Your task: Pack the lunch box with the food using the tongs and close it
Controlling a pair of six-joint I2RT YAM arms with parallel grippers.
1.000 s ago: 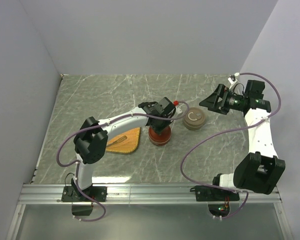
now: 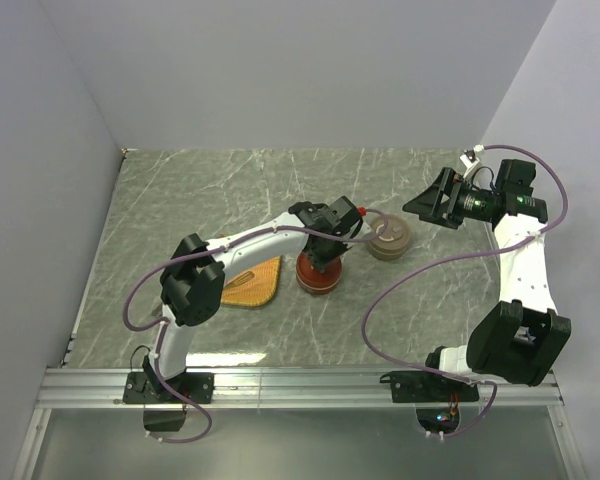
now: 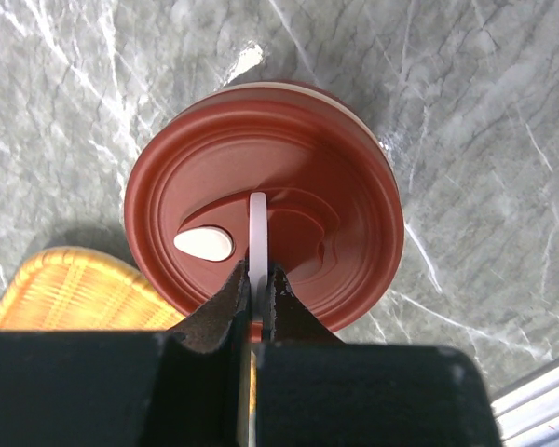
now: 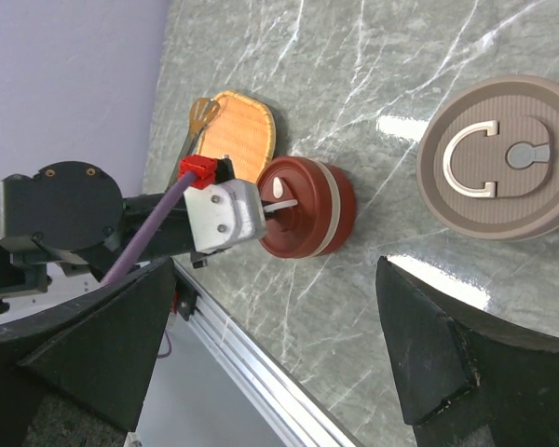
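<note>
A round red-brown lunch box (image 3: 354,196) with a pale band round its side stands on the marble table. My left gripper is over its lid, shut on the pale handle (image 3: 258,223) that stands up across the middle. A white oval tab (image 3: 205,243) sits beside that handle. To the box's right is a second round box (image 4: 438,177), grey-brown, its lid fitted with a pale loop handle (image 4: 455,168). My right gripper hangs part open above the table at the right, nothing between its fingers.
A woven yellow tray (image 2: 265,283) lies left of the red box, with a wooden utensil (image 2: 241,279) on it. Left of the tray the table is mostly bare. A metal rail (image 2: 300,380) runs along the front edge.
My left gripper has shifted slightly right over the past second. My right gripper has drifted slightly right.
</note>
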